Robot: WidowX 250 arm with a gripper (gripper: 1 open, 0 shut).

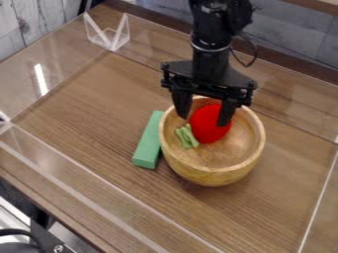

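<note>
A wooden bowl (211, 170) holds a red round object (211, 123) and a small pale green item (187, 137) at its left. The black gripper (208, 94) is just above the bowl, its two fingers spread at either side over the red object. Whether anything touches the fingers cannot be told. A mint green block (150, 149) lies just outside the bowl on the left.
The wooden table (73, 158) is clear on the left and at the front. A clear plastic object (113, 30) stands at the back left. Black cables lie at the lower left corner.
</note>
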